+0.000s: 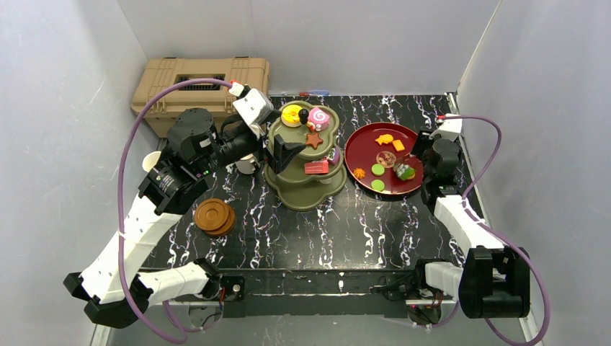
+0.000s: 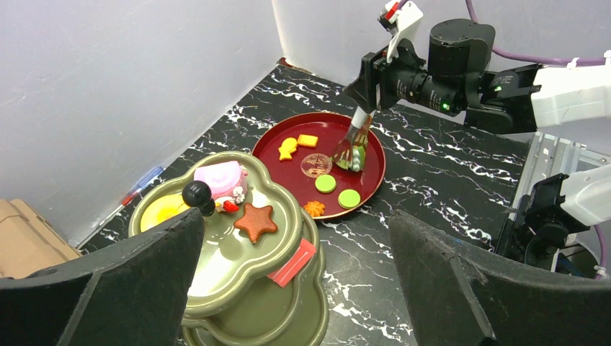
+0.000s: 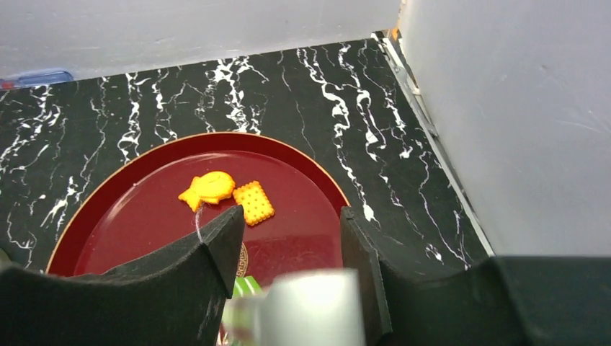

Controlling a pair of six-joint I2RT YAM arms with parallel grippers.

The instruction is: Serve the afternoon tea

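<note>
A green-and-white treat (image 2: 356, 158) lies on the right half of the red round tray (image 1: 368, 183). Around it are the clear ends of white-handled tongs (image 2: 360, 120), which stand tilted below my right gripper. That gripper is open, its fingers wide apart. A blurred white handle (image 3: 315, 306) shows between them, and contact with the pads cannot be made out. My left gripper, open and empty, hovers by the green tiered stand (image 1: 303, 198). The stand carries a yellow treat (image 1: 291, 115), a pink roll (image 1: 319, 119), a brown star (image 1: 314, 140) and a red piece (image 1: 316, 167).
Several small biscuits and green discs (image 1: 378, 169) share the tray. Brown coasters (image 1: 214, 216), a white cup (image 1: 246, 165) and a tan case (image 1: 209, 72) are on the left. The front middle of the marbled table (image 1: 324, 238) is free.
</note>
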